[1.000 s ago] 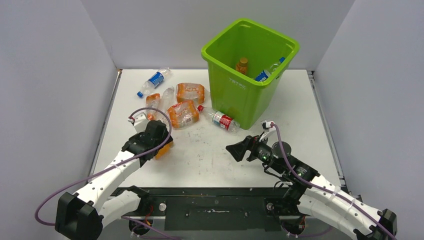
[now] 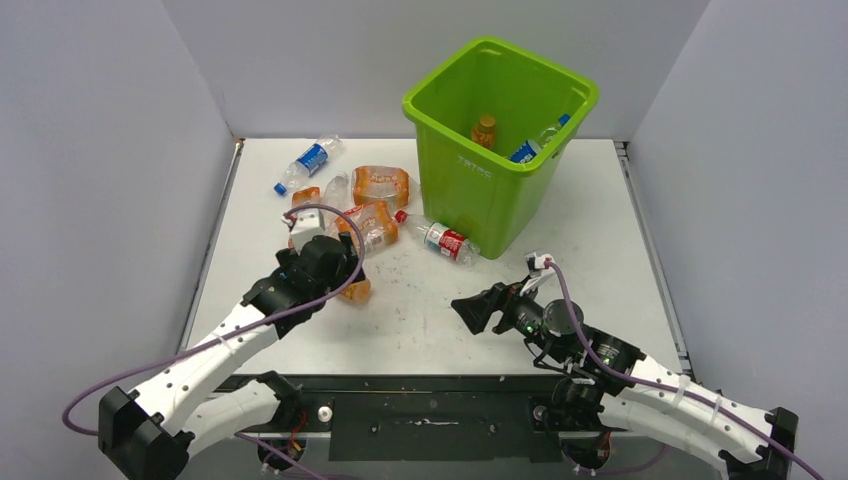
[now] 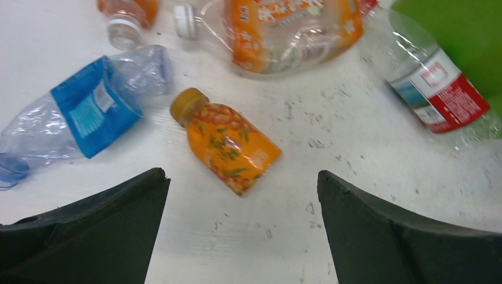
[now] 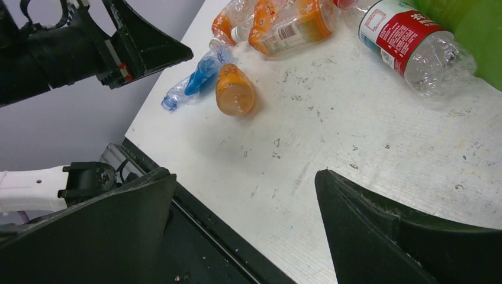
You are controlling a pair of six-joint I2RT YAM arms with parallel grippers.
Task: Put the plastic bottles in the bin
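My left gripper is open and empty above the table. Ahead of its fingers lies a small orange-labelled bottle (image 3: pixel 234 145) with a gold cap, untouched. Left of that is a crumpled clear bottle with a blue label (image 3: pixel 89 112), largely hidden by the left arm in the top view. Larger orange-labelled bottles (image 2: pixel 380 186) cluster at the back left, beside a blue-labelled bottle (image 2: pixel 310 162). A red-labelled bottle (image 2: pixel 442 240) rests against the front of the green bin (image 2: pixel 475 190). My right gripper (image 2: pixel 480 310) hangs open and empty over the right front.
Inside the bin are a small orange bottle (image 2: pixel 484 131) and a blue-labelled bottle (image 2: pixel 540 142). The white table (image 2: pixel 420 330) is bare at the centre front and along the right. Grey walls close in both sides and the back.
Compared with about a second ago, my left gripper sits farther back and to the right. The small orange bottle shows a little farther right than one second ago. The right arm has barely shifted.
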